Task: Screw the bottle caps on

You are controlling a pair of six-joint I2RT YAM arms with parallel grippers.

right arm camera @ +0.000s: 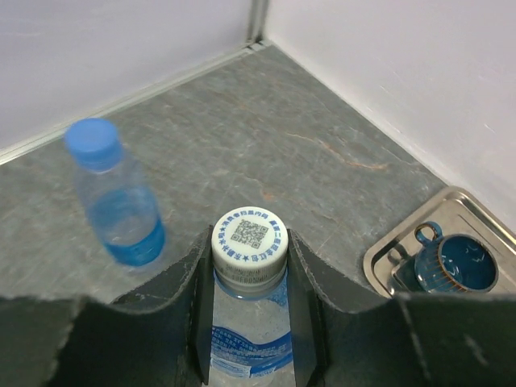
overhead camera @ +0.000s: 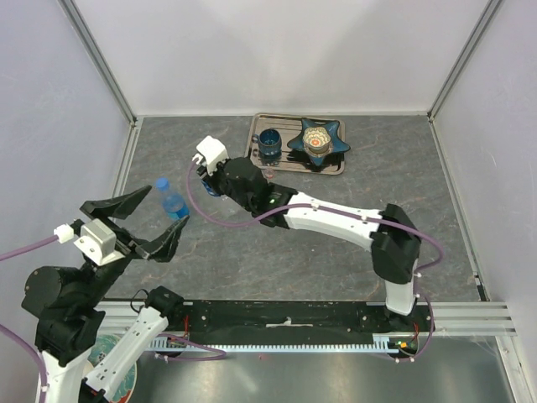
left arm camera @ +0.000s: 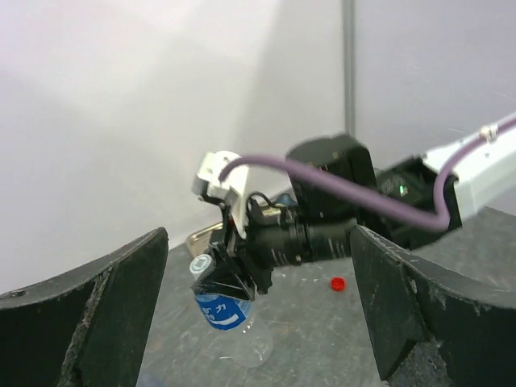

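Note:
My right gripper is shut on a capped water bottle (right arm camera: pixel 250 330), held upright between its fingers; the white cap (right arm camera: pixel 248 242) is on top, and in the top view the bottle is mostly behind the arm. A second bottle (overhead camera: pixel 173 202) with a blue cap (right arm camera: pixel 94 143) stands to its left. My left gripper (overhead camera: pixel 154 225) stands open at the left, nothing between its fingers, apart from both bottles. A small red cap (left arm camera: pixel 338 283) lies on the table in the left wrist view.
A steel tray (overhead camera: pixel 293 168) at the back holds a blue mug (overhead camera: pixel 268 144) and a star-shaped dish (overhead camera: pixel 334 144) with a patterned item. The table's right part is clear apart from my right arm.

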